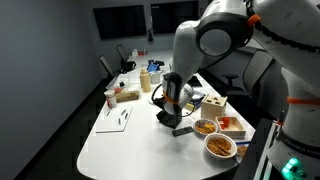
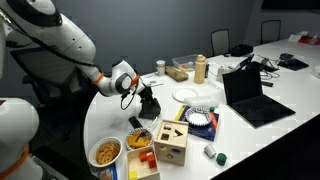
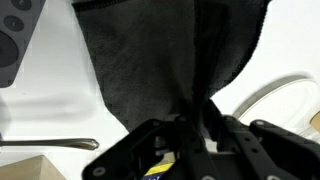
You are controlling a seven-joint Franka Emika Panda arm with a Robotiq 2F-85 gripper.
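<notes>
A black cloth (image 3: 135,60) lies on the white table and fills the middle of the wrist view, with a raised fold running toward my gripper. In exterior view 1 the gripper (image 1: 171,108) is low over the dark cloth (image 1: 168,119), and part of the cloth is hidden behind it. Exterior view 2 likewise has the cloth (image 2: 151,108) just under the hand. The dark fingers blend into the dark fabric, which is gathered between them.
Close by lies a dark remote (image 1: 182,131). Toward the front right stand a bowl of orange food (image 1: 219,147), a small bowl (image 1: 205,127) and a tray (image 1: 231,127). A white plate (image 2: 186,95) and a laptop (image 2: 256,97) are on the cloth's other side. The table's front left part is clear.
</notes>
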